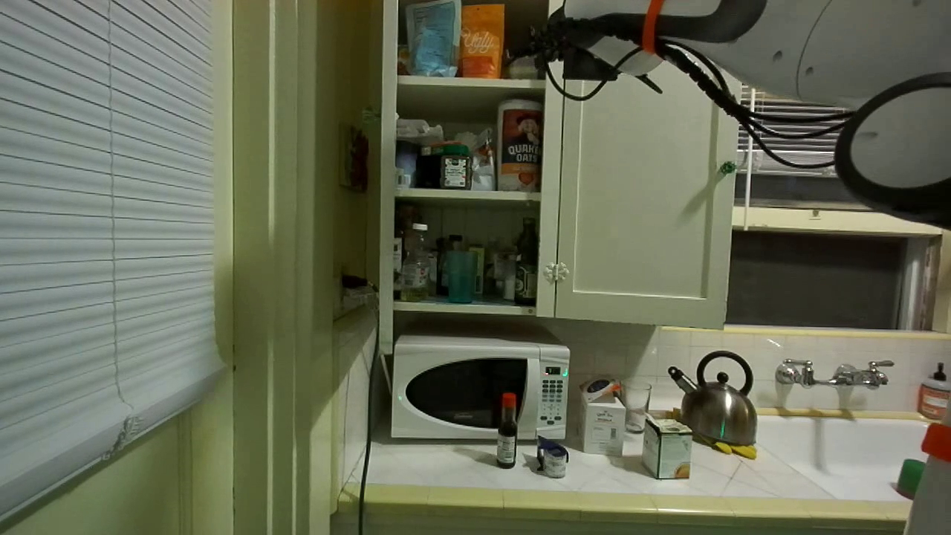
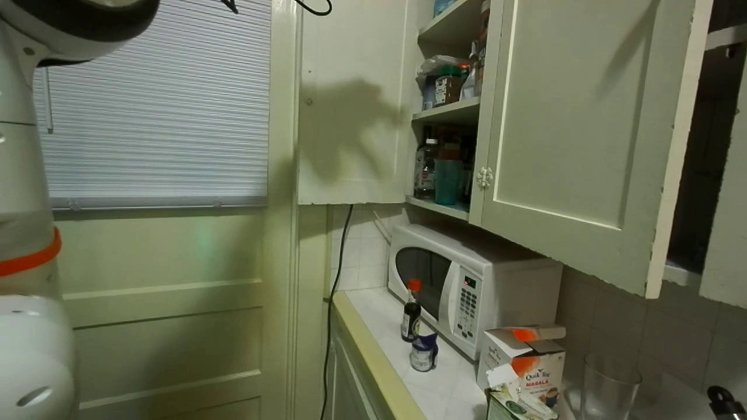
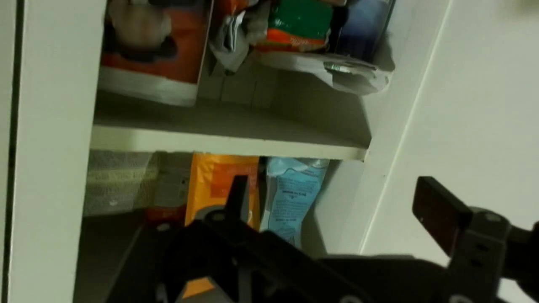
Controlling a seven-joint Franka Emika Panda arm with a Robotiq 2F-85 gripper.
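My gripper [image 1: 540, 46] is at the top shelf's right side in exterior view 1, in front of the cabinet frame. Its fingers stand wide apart in the wrist view, where the gripper is open with nothing between them. Beyond one finger, an orange pouch [image 3: 204, 194] stands partly covered by the gripper. A light blue pouch [image 3: 293, 194] shows between the fingers, farther back against the cabinet wall. The wrist picture is upside down. From exterior view 1, the orange pouch [image 1: 482, 40] and blue pouch [image 1: 434, 37] sit side by side, left of the gripper.
An oats canister [image 1: 519, 147] and a small jar [image 1: 455, 166] occupy the middle shelf. Bottles and a teal cup [image 1: 461, 276] fill the lower one. A partly open cabinet door [image 1: 646, 205] lies right of the shelves. Below are a microwave [image 1: 472, 388], sauce bottle [image 1: 507, 432] and kettle [image 1: 720, 406].
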